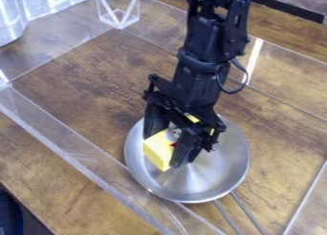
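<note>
My black gripper (179, 134) hangs over a silver metal pan (205, 186) at the centre right of the camera view. It is shut on a yellow block (160, 150) with a bit of red on it, which sits low over or in the pan; whether it touches the pan's bottom I cannot tell. The gripper's body hides part of the block and the back of the pan.
Wooden tabletop (76, 86) is clear to the left and right. A clear plastic rail (64, 143) runs along the left front. A white cloth (10, 14) and a small clear stand (118, 14) are at the back left.
</note>
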